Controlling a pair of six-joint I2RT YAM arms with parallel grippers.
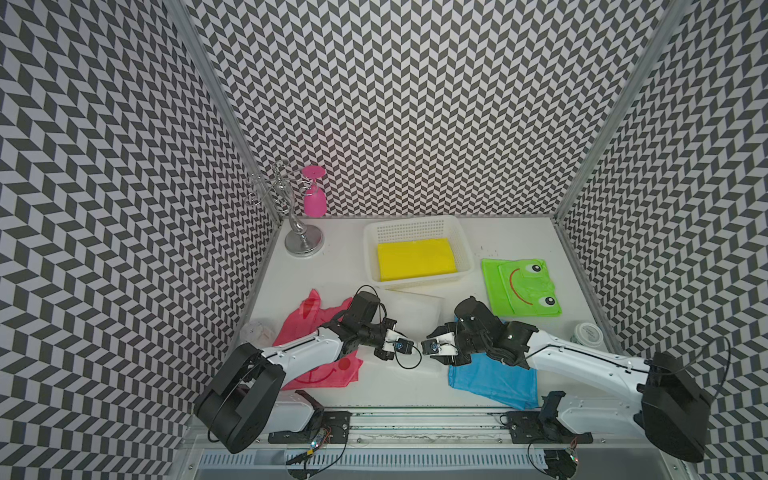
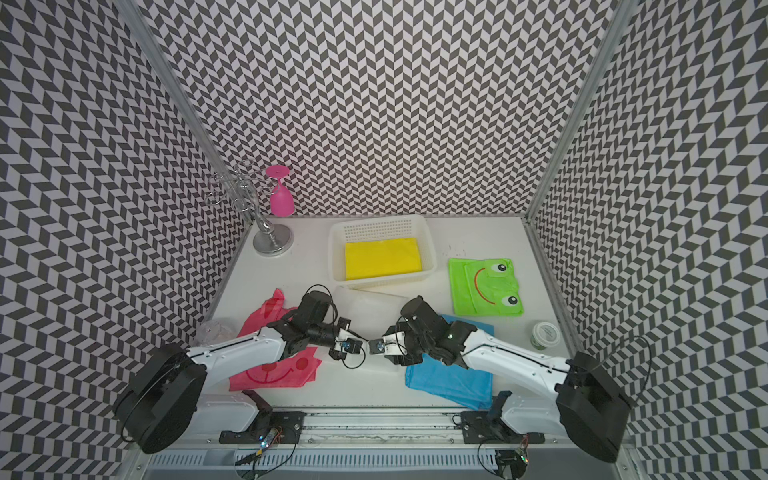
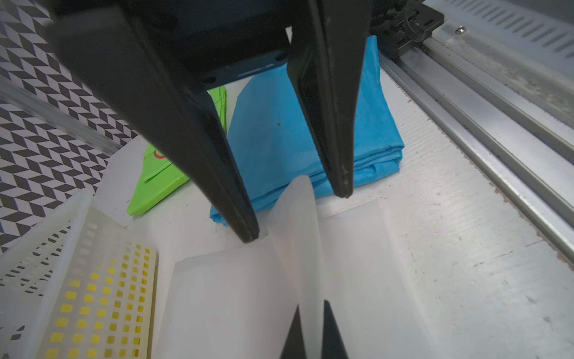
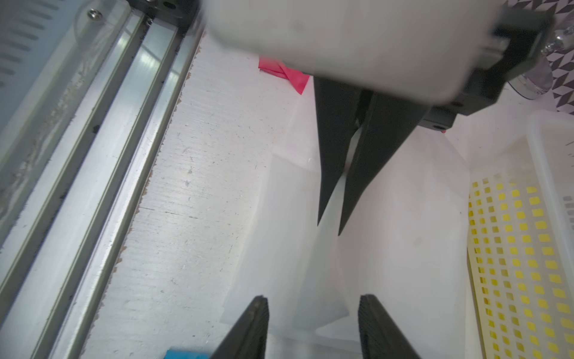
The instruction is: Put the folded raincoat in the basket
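Note:
A translucent white raincoat [image 4: 412,227] lies flat on the table in front of the white basket [image 1: 369,252], with a raised fold along it. My left gripper is shut on this thin fold, which shows between its fingers in the left wrist view. Opposite it, my right gripper is part open. In the left wrist view, the right fingers [image 3: 233,197] stand on either side of the fold's end, not closed on it. From above, both grippers hide part of the raincoat.
A yellow folded piece [image 1: 416,258] lies inside the basket. Blue cloth [image 1: 496,380] is under the right arm, red cloth [image 1: 308,328] under the left. A green frog piece [image 1: 520,288] lies right; a metal stand [image 1: 304,238] with a pink glass [image 1: 315,200] stands back left.

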